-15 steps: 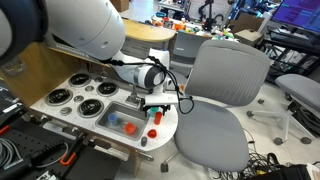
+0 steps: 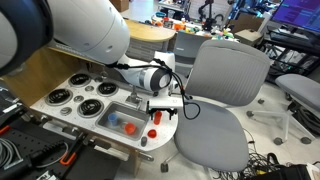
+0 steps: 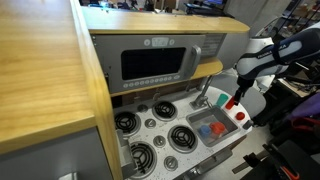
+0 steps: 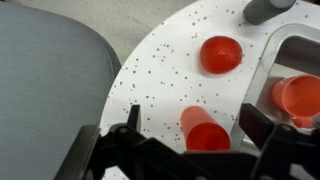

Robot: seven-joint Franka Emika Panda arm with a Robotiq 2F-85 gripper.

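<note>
My gripper is open above the white counter. An upright red cylindrical object (image 4: 203, 130) shows between its dark fingers in the wrist view, apparently below them; whether they touch it I cannot tell. In exterior view 2 the gripper (image 3: 237, 94) is just above and beside that red object (image 3: 230, 103), and a teal cup (image 3: 221, 99) stands close by. A round red object (image 4: 221, 55) lies on the counter to one side, with a dark cylinder (image 4: 262, 10) farther along.
The sink (image 3: 211, 139) beside these things holds a red mug (image 4: 298, 95) and a blue item (image 2: 113, 118). Several stove burners (image 2: 90, 107) lie beyond it. A grey chair (image 2: 215, 135) stands close against the counter's edge.
The gripper has come slightly lower and nearer the red cylindrical object in exterior view 1. The teal cup, visible there earlier, is now mostly covered by the arm. Objects appear unmoved.
</note>
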